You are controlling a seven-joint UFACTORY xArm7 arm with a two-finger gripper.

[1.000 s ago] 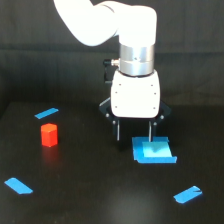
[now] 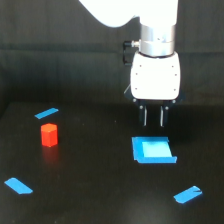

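Observation:
A small red-orange cube [image 2: 49, 135] sits on the dark table at the left. Toward the right lies a blue tape square [image 2: 138, 152] with a pale light-blue patch [image 2: 156, 149] inside it. My gripper [image 2: 153, 116], dark-fingered below a white hand, points down just behind the square, well to the right of the cube. Its two fingers stand apart, and nothing shows between them. How high the fingertips are above the table is hard to tell.
Blue tape strips lie at the back left [image 2: 47, 113], front left [image 2: 18, 186] and front right [image 2: 188, 194]. The black table [image 2: 95, 180] is clear between the cube and the square. A dark curtain hangs behind.
The arm has moved to the right, so my gripper now appears behind the tape square. Its fingers appear closer together. The cube and tape have not moved.

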